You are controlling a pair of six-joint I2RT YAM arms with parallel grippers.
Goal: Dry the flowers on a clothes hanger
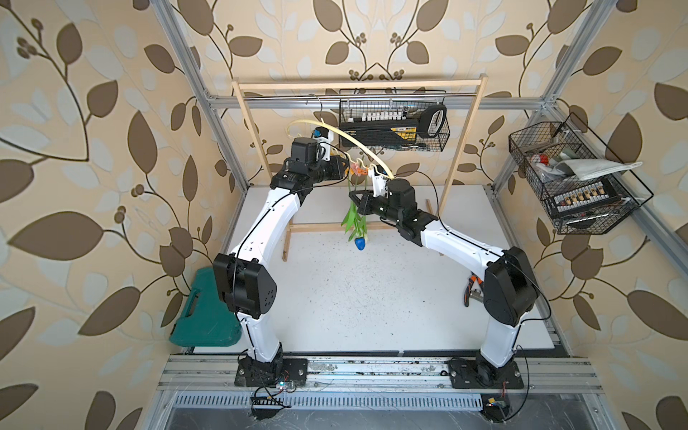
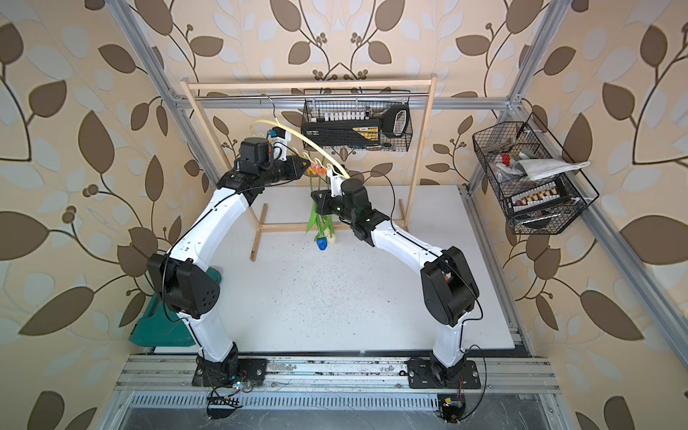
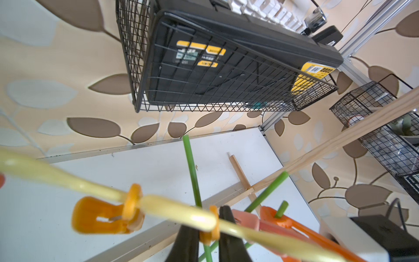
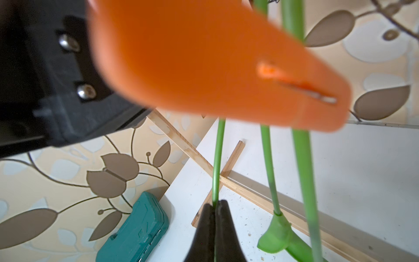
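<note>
The pale yellow hanger (image 1: 358, 143) hangs tilted from the rack's rail, its right end lower. My left gripper is shut on an orange clip (image 3: 210, 227) at the hanger's lower bar. A green stem (image 3: 193, 170) stands upright at that clip; whether the clip grips it cannot be seen. Lower down, my right gripper is shut on a thin flower stem (image 4: 218, 161). Flowers hang head down below, a blue one (image 1: 360, 243) among green leaves (image 1: 353, 220). Another orange clip (image 4: 218, 65) blurs across the right wrist view, with more stems beyond it.
The wooden rack (image 1: 466, 136) frames the work area. A wire basket (image 1: 394, 136) hangs behind the hanger and another (image 1: 573, 186) on the right. A green case (image 1: 204, 315) lies at left, pliers (image 1: 473, 288) at right. The table's middle is clear.
</note>
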